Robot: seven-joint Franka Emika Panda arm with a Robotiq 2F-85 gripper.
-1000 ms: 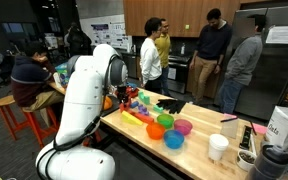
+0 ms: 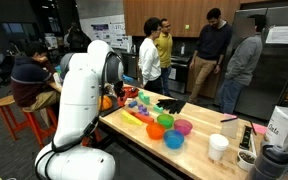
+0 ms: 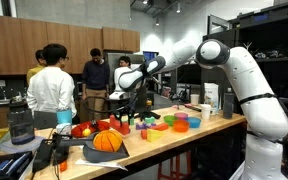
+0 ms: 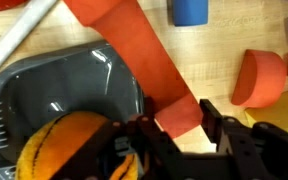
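A long red-orange block (image 4: 144, 55) runs diagonally across the wrist view. Its near end lies between the fingers of my gripper, which is shut on it. To the left is a dark glossy container (image 4: 59, 80), with an orange ball (image 4: 69, 145) at the bottom left overlapping it. In exterior view 2 my gripper (image 3: 121, 108) hangs above the far part of the table, near the orange ball (image 3: 107, 142). From exterior view 1 the held block is too small to make out clearly.
A blue block (image 4: 190, 11) and a red curved block (image 4: 260, 78) lie close by. Orange (image 2: 165, 120), pink (image 2: 183, 127) and blue (image 2: 174, 139) bowls stand nearer the arm's base, with a white cup (image 2: 218, 147) beyond. People stand behind the table.
The arm's far end has risen and shifted slightly left in exterior view 1. The bowls and cup have stayed in place.
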